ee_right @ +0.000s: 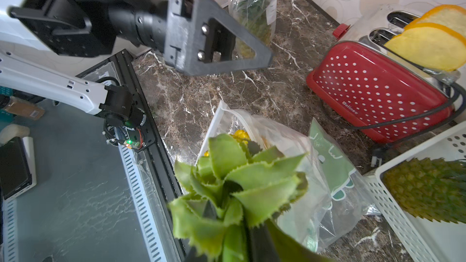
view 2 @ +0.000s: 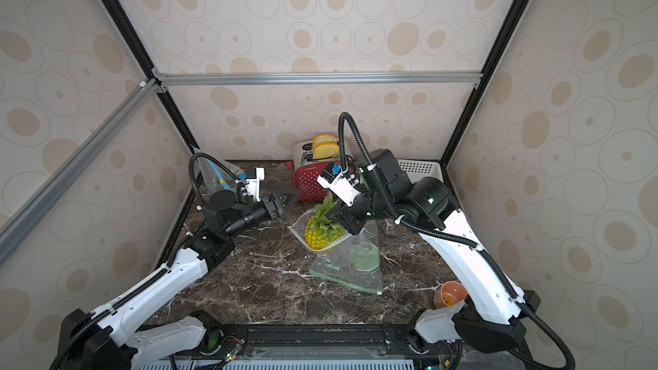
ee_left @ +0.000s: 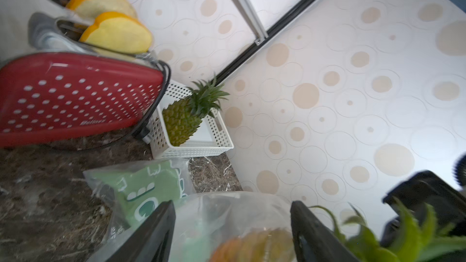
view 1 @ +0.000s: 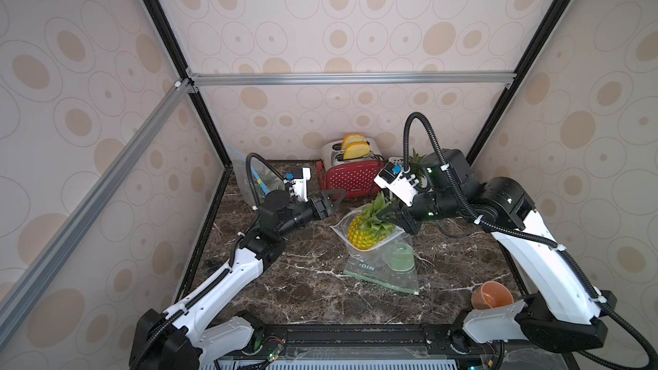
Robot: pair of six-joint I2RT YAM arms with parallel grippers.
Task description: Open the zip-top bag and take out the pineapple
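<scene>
The yellow pineapple (view 1: 363, 234) sits in an open-mouthed clear bag (view 1: 340, 227), its green leaves (ee_right: 252, 189) sticking out. My right gripper (view 1: 393, 215) is shut on the leafy crown, though the leaves hide most of its fingers in the right wrist view. My left gripper (view 1: 337, 200) stands open up and to the left of the bag. In the left wrist view the clear bag (ee_left: 233, 208), with blurred orange-yellow contents, shows beyond and between its fingers; no contact is visible. Green printed plastic (view 1: 384, 277) lies flat below; I cannot tell if it is joined.
A red toaster (view 1: 353, 178) holding bread-like slices stands behind. Another bagged pineapple (ee_right: 254, 7) is at the back left. A white basket (ee_left: 196, 138) with a pineapple sits back right; an orange cup (view 1: 492, 294) is front right. The left-front counter is bare.
</scene>
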